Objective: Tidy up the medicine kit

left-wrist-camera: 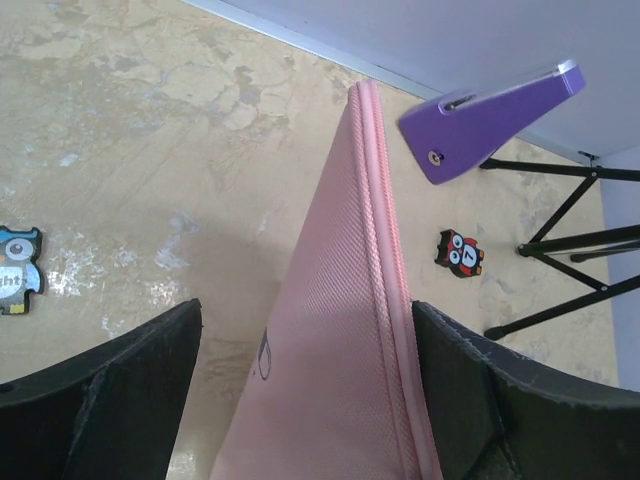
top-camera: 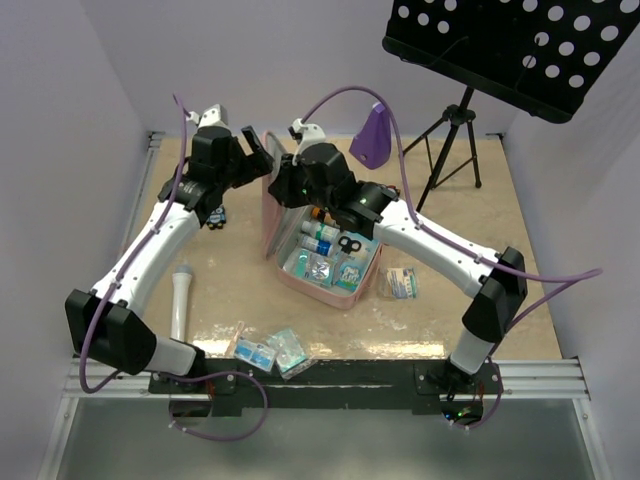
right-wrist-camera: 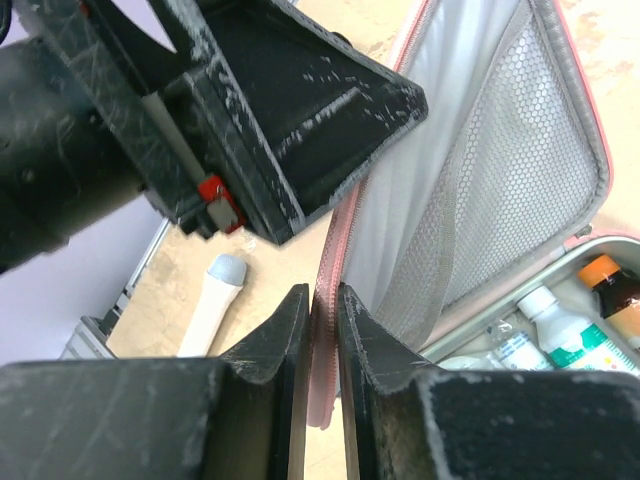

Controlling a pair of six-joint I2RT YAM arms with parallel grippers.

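Note:
The pink medicine case (top-camera: 325, 296) stands with its lid (top-camera: 272, 225) raised at its left. Bottles (right-wrist-camera: 575, 330), scissors (top-camera: 349, 244) and packets lie inside. My right gripper is shut on the lid's pink edge. Across from it, my left gripper is part open, its fingers on either side of the lid. The lid lies against its right finger (left-wrist-camera: 450, 390), and a gap separates it from the left finger (left-wrist-camera: 150, 390). In the top view, both grippers partly hide the lid's upper part.
Loose packets lie at the front (top-camera: 255, 354) and right of the case (top-camera: 402, 283). A white stick with a grey tip (top-camera: 181, 300) is at the left. Behind stand a purple holder (top-camera: 371, 140) and a black tripod stand (top-camera: 460, 115). Small toy-like figures (left-wrist-camera: 461, 253) dot the table.

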